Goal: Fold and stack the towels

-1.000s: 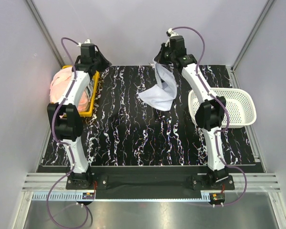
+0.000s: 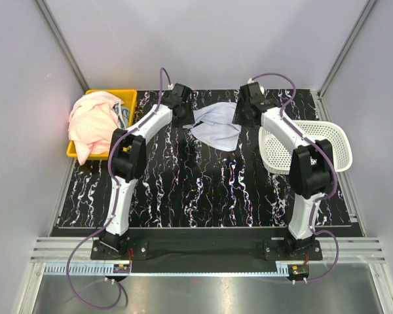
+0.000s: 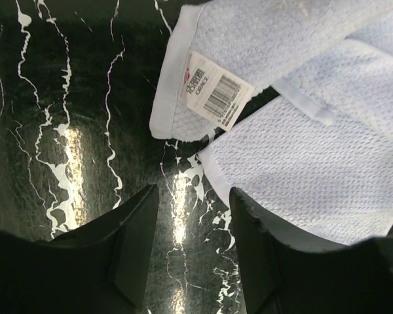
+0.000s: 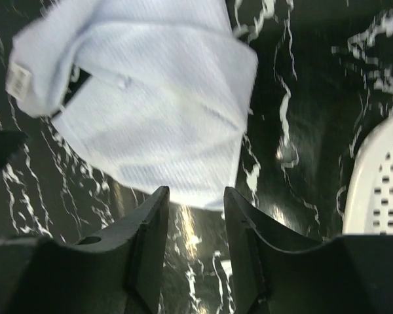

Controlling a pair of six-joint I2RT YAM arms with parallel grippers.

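Note:
A pale lavender towel [image 2: 216,131] lies loosely bunched at the back middle of the table, its upper part folded over itself, with a label [image 3: 215,91] on a flap at its left end. My left gripper is open over the marble just in front of that labelled flap, nothing between its fingers. My right gripper is open above the towel's front right part, also empty.
A yellow bin [image 2: 106,156] with pink and patterned towels stands at the back left. A white perforated basket [image 2: 304,150] sits at the right. The front middle of the table is clear.
My left gripper has moved right from the yellow bin to the towel and opened. My right gripper has let go of the towel and moved forward. The towel's raised part now lies down.

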